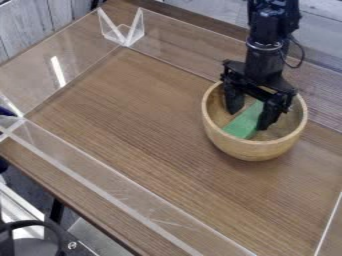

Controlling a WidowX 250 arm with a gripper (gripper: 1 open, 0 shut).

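Note:
A round wooden bowl (246,145) sits on the right side of the wooden table, with a green object (246,123) lying inside it. My black gripper (255,98) is over the bowl with its fingers open, one near the bowl's left rim and the other toward the right, partly covering the bowl's back. Nothing shows held between them.
The table (120,130) is mostly clear in the middle and front. A small clear wire or plastic item (122,28) stands at the back left. A dark round object (27,245) is at the lower left corner.

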